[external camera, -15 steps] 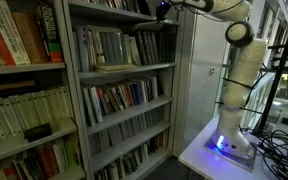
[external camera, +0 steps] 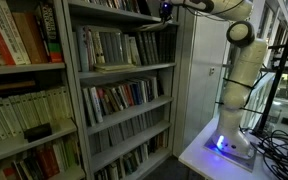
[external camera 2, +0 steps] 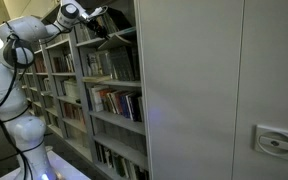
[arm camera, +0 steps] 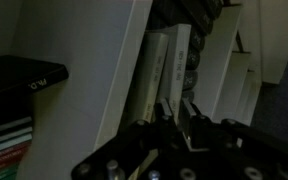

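In the wrist view a pale, slim book (arm camera: 177, 62) stands with its spine toward me. My gripper is shut on its lower end, one finger on each side, though darkness blurs the contact. Left of it leans a cream-coloured book (arm camera: 147, 78). Exterior view 1 has my gripper (external camera: 166, 13) at the top edge, in front of the upper shelves. From exterior view 2, the gripper (external camera 2: 100, 27) is high up beside the bookcase, close to a tilted book (external camera 2: 113, 43) that juts out from the shelf.
A tall bookcase (external camera: 77, 80) with several full shelves fills the left side. Its upright panel (arm camera: 122, 72) runs close beside the books in the wrist view. A large plain panel (external camera 2: 189, 90) closes off the right. The white table (external camera: 206, 160) below is mostly bare.
The arm has shifted slightly in exterior view 1, with the gripper staying near the upper shelves. The books and the bookcase look the same.
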